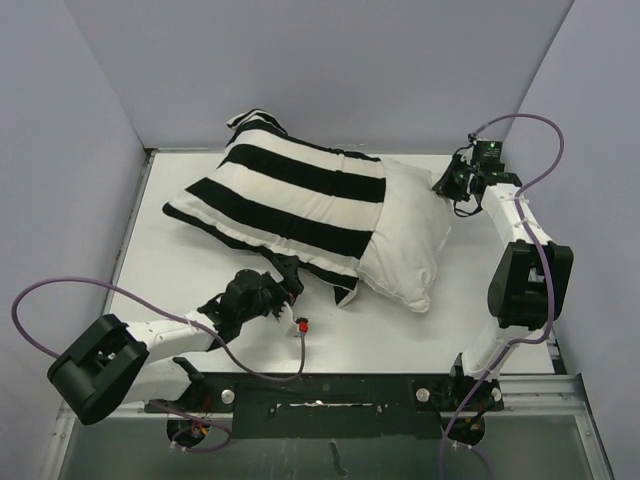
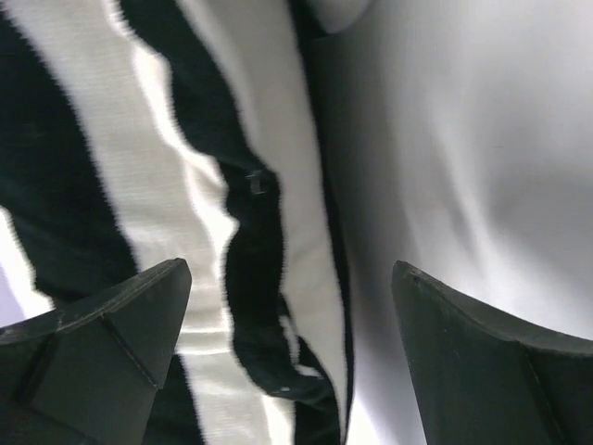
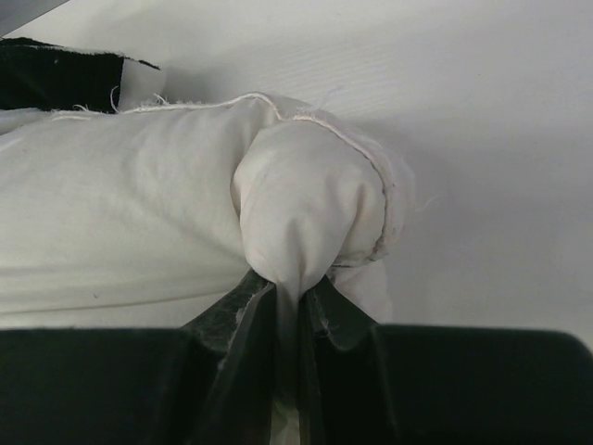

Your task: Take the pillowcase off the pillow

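A striped black-and-white pillowcase (image 1: 300,200) lies across the back and middle, with the white pillow (image 1: 405,245) showing out of it on the right. My right gripper is shut on the white fabric at the pillow's upper right corner, which bunches between its fingers. My left gripper (image 1: 285,285) is low at the pillowcase's front edge; in the left wrist view its fingers stand apart around the striped edge (image 2: 278,306), not closed on it.
White table surface (image 1: 360,340) is bare along the front and at the left. Grey walls stand at back and sides, and hoses loop over both arms.
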